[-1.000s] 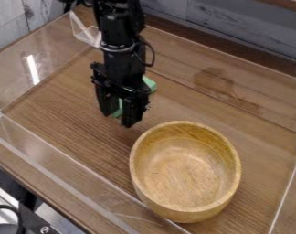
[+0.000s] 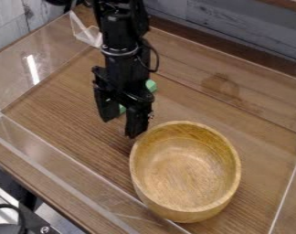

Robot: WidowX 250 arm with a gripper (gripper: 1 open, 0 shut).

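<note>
The black robot arm hangs from the top centre, its gripper (image 2: 121,115) low over the wooden table, just left of and behind a large yellow oval bowl (image 2: 185,188). The fingers look spread apart. Behind the gripper lies a green object (image 2: 148,87), partly hidden by the arm; whether the gripper touches it cannot be told.
The wooden table (image 2: 59,110) has free room at left and at the back right. White edges border it on the sides. A pale, translucent item (image 2: 92,29) is at the top left. A black cable lies at the lower left corner.
The gripper has moved slightly toward the front, closer to the bowl, and its fingers show wider. The bowl has not moved.
</note>
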